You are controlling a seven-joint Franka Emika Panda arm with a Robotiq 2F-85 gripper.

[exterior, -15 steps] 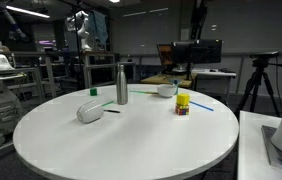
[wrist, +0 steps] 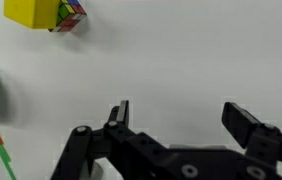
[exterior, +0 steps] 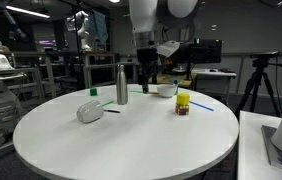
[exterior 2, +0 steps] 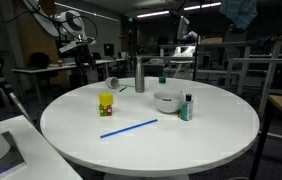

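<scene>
My gripper is open above the white round table (exterior 2: 231,125), with only bare tabletop showing between its fingers. In exterior view 1 the gripper (exterior: 150,84) hangs over the middle of the table, right of the steel bottle (exterior: 123,84). A yellow block (exterior: 183,99) rests on a multicoloured cube (exterior: 182,110); the yellow block (wrist: 31,12) is at the top left of the wrist view, apart from the fingers. Behind that pair stands a white bowl (exterior 2: 168,102), with a small bottle (exterior 2: 186,110) beside it.
A white cup (exterior: 90,111) lies on its side at the left. A blue stick (exterior 2: 129,128) lies near the yellow block. Farther off is a small green object (exterior: 93,92). The tabletop nearest exterior view 1 is clear.
The arm has come down and moved left in exterior view 1, from high at the right to lower over the table. The objects on the table have not moved.
</scene>
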